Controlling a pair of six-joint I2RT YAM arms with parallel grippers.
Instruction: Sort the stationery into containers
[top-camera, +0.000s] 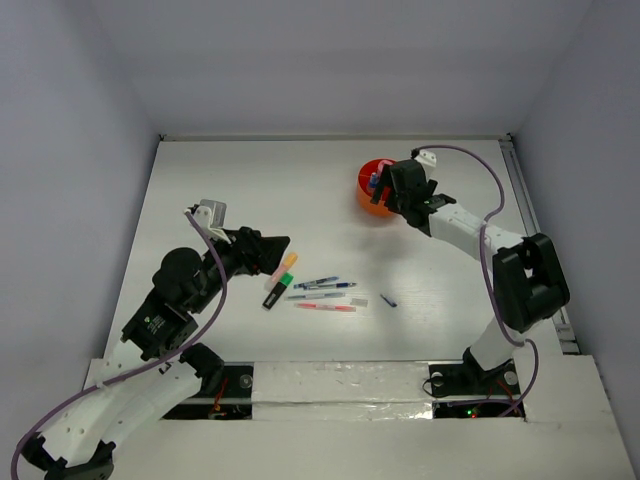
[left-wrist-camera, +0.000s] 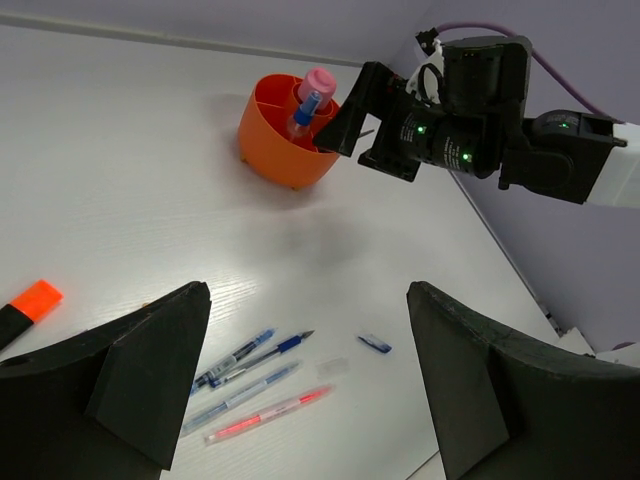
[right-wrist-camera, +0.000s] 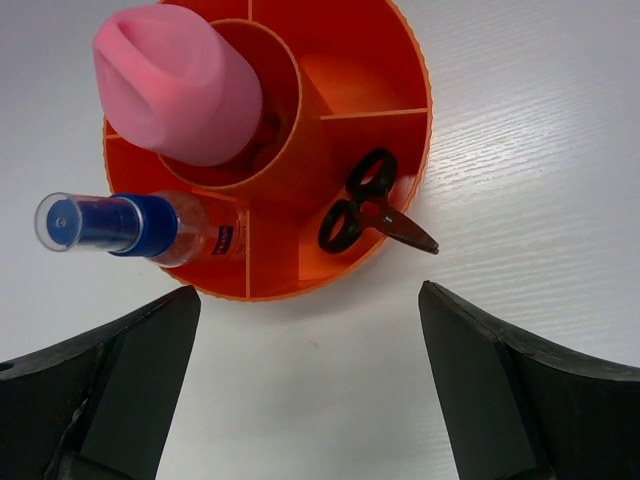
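Note:
An orange divided organizer (left-wrist-camera: 270, 150) holds a pink bottle (right-wrist-camera: 175, 80), a blue-capped clear bottle (right-wrist-camera: 185, 225) and black scissors (right-wrist-camera: 355, 210) in separate places. My right gripper is open over the organizer's near side, with nothing between its fingers. My left gripper stands open above the left of the table. Pens (top-camera: 325, 284), a red pen (left-wrist-camera: 270, 415), a small blue item (top-camera: 389, 300), a clear item (top-camera: 359, 302) and highlighters (top-camera: 277, 292) lie on the table's near middle.
The white table (top-camera: 220, 170) is clear at the back left and centre. Walls enclose it at the back and both sides. The left arm stands over the front left.

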